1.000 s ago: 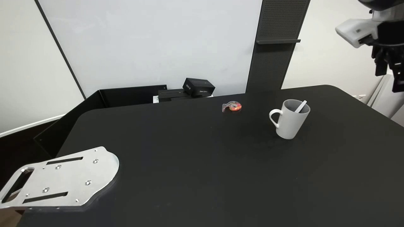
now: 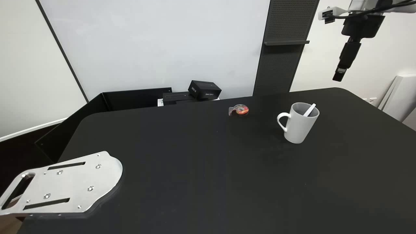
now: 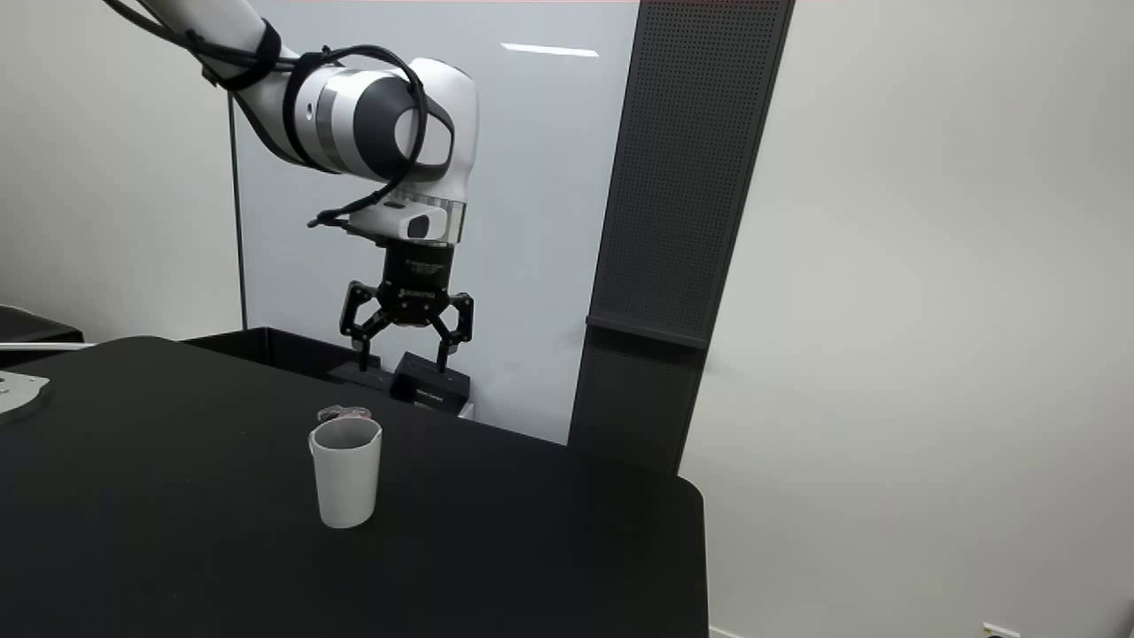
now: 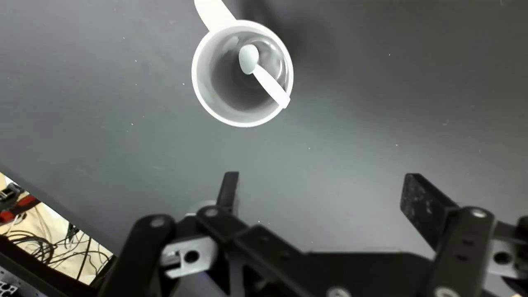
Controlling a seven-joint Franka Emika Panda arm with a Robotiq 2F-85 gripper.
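A white mug [image 2: 297,128] stands upright on the black table, its handle to the left in exterior view 1. Inside it leans a white spoon [image 4: 269,86], bowl down, with the handle end resting at the rim. My gripper is open, nothing between its fingers, and bare table shows through the gap. In the wrist view the mug lies ahead of the fingertips, apart from them. Exterior view 2 shows the gripper [image 3: 404,363] hanging high with its fingers spread; the spoon cannot be made out there.
A small tape dispenser [image 2: 239,110] lies near the table's back edge, left of the mug. At the front left sits a silver metal plate [image 2: 74,179]. Black boxes [image 2: 204,90] are behind the table. Most of the tabletop [image 2: 218,167] is clear.
In exterior view 1 the arm and gripper have moved left, now appearing smaller and nearer the mug, and the wrist has turned. Mug, spoon and tape dispenser have stayed put.
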